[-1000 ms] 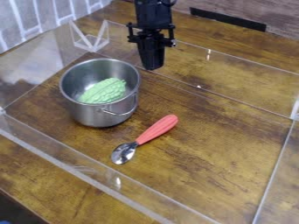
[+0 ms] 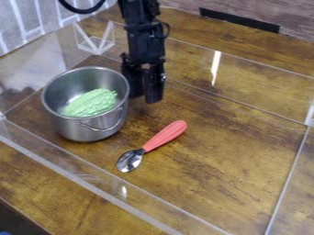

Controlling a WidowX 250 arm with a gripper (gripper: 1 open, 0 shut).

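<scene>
A steel pot (image 2: 72,123) with a wire handle stands on the left of the wooden table, a pale green lumpy object (image 2: 88,104) inside it. In front of it, to the right, lies a spoon with a red handle (image 2: 164,136) and a steel head. My dark gripper (image 2: 143,89) hangs low just behind and right of the pot, near its rim; whether its fingers are open or shut is unclear.
The right half and back right of the table (image 2: 240,119) are clear. Clear panels edge the table at the left and front. My arm reaches in from the top centre.
My gripper has moved down and toward the front, from the back of the table to beside the pot's rim. The pot has shifted a little left and toward the front; the spoon looks unmoved.
</scene>
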